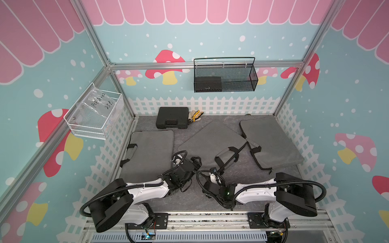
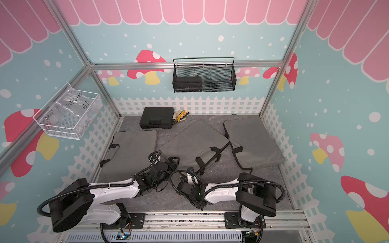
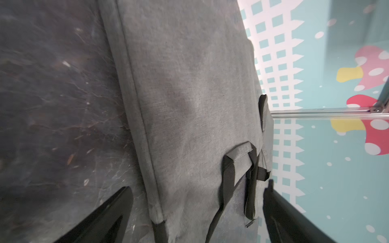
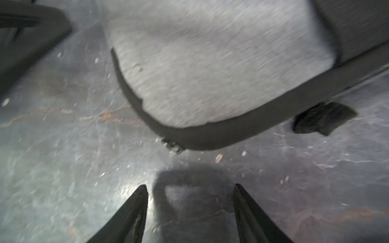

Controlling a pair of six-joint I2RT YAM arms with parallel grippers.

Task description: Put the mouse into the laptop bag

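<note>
Three grey laptop bags lie flat: the left bag (image 1: 152,151), the middle bag (image 1: 212,139), turned at an angle with its strapped edge facing right and front, and the right bag (image 1: 271,141). My left gripper hangs open over the near edge of the middle bag, nothing between its fingers. Low in front of that bag's near corner, my right gripper is open and empty, with a dark trim edge and zipper pull (image 4: 173,146) just ahead. I cannot make out a mouse; it may be hidden.
At the back stand a black case (image 1: 172,117) and gloves with yellow-handled pliers (image 1: 196,116). A black mesh basket (image 1: 239,83) and a white wire basket (image 1: 87,131) hang on the walls. Both forearms are close together at the front middle.
</note>
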